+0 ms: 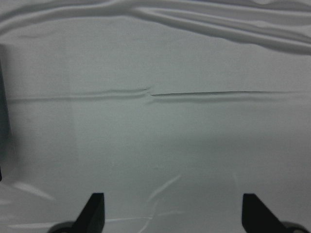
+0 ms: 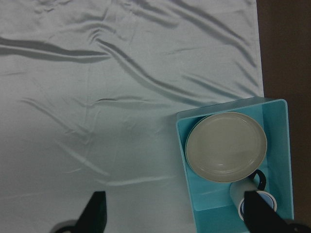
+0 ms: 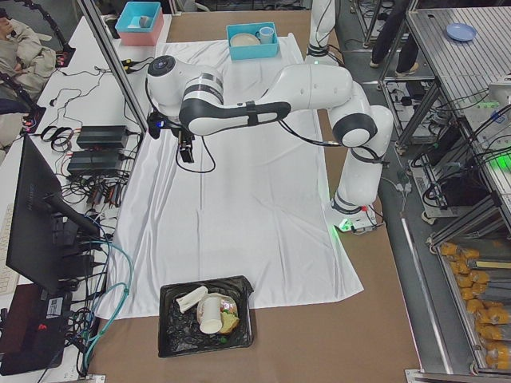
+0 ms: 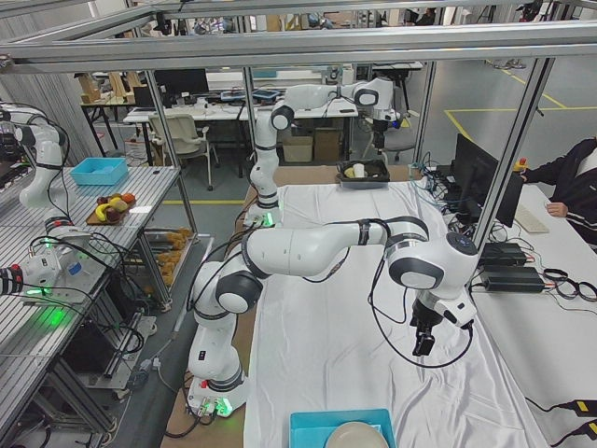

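The right wrist view has my right gripper open above the white cloth [image 2: 97, 121], near a light-blue bin [image 2: 282, 145] holding plates [image 2: 226, 145] and a mug [image 2: 238, 191]. My left gripper stands open over bare cloth, nothing between its fingers. A black tray [image 3: 172, 319] with a white cup [image 3: 210, 315], a white roll and food scraps sits at one end of the table in the camera left view; the blue bin sits at the other end.
The cloth between tray and bin is clear. A monitor [image 3: 36, 223], cables and black boxes crowd the neighbouring desk [image 4: 532, 345]. Metal frame posts stand along the sides.
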